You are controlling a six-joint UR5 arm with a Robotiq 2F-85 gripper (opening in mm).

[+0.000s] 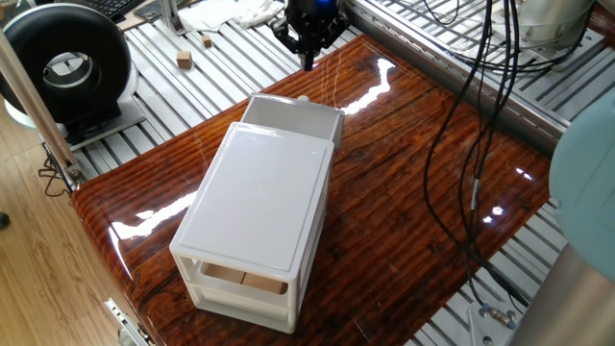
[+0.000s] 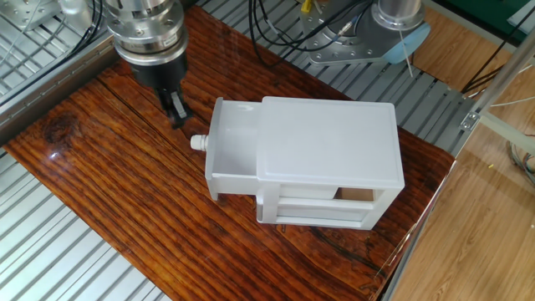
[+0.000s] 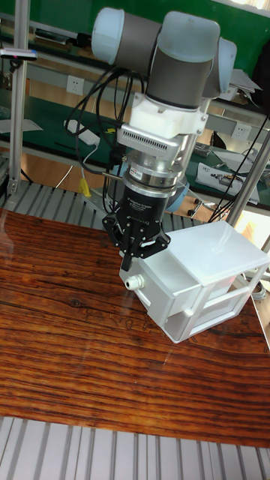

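A white drawer cabinet [image 1: 255, 197] stands on the glossy brown wooden board. Its upper drawer [image 2: 236, 138] is pulled partway out, and the part of its inside that shows looks empty. A white round knob [image 2: 198, 142] sticks out from the drawer front. My black gripper [image 2: 176, 113] hangs above and in front of that knob, apart from it in exterior view 2. Its fingers point down and look close together; the gap between them cannot be made out. In exterior view 3 the gripper [image 3: 127, 262] overlaps the drawer's front corner, with the knob just beside it.
Small wooden blocks [image 1: 184, 60] lie on the slatted metal table beyond the board. A black ring-shaped object [image 1: 69, 69] stands at the far left. Black cables [image 1: 473, 144] hang over the board's right side. Bare board lies before the drawer front.
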